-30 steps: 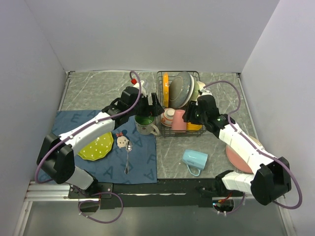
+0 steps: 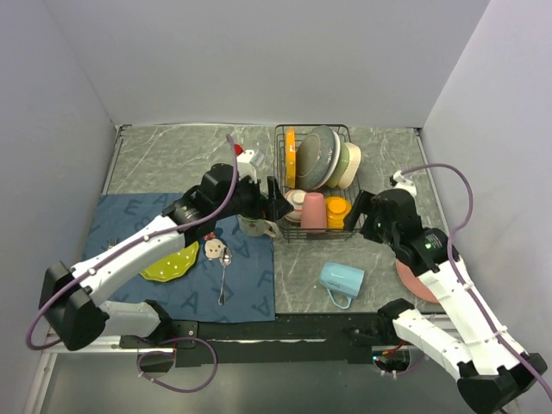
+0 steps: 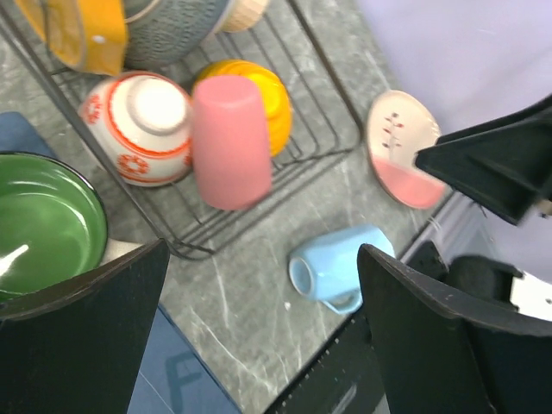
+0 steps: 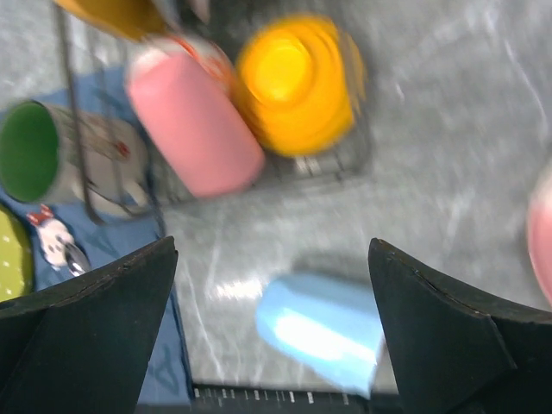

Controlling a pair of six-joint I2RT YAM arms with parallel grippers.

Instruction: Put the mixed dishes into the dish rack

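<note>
The wire dish rack (image 2: 280,177) holds several plates (image 2: 316,157) at the back, with a white-and-red bowl (image 3: 138,129), a pink cup (image 2: 313,212) and a yellow bowl (image 2: 337,210) in front. Outside it, a blue mug (image 2: 341,280) lies on its side on the counter. A green-lined mug (image 4: 82,155) stands beside the rack's left side, partly under my left arm. Above the rack's left front hangs my left gripper (image 2: 280,201), open and empty. My right gripper (image 2: 355,210) is open at the rack's right front edge, with nothing between its fingers.
On the blue cloth (image 2: 190,293) lie a green dotted plate (image 2: 171,264), a spoon (image 2: 223,276) and a fork (image 2: 112,244). A pink plate (image 2: 416,281) rests at the right, partly under the right arm. Bare counter surrounds the blue mug.
My right gripper has moved right, off the rack's front, uncovering the yellow bowl. The left gripper has shifted slightly right and down, its arm now covering more of the green-lined mug.
</note>
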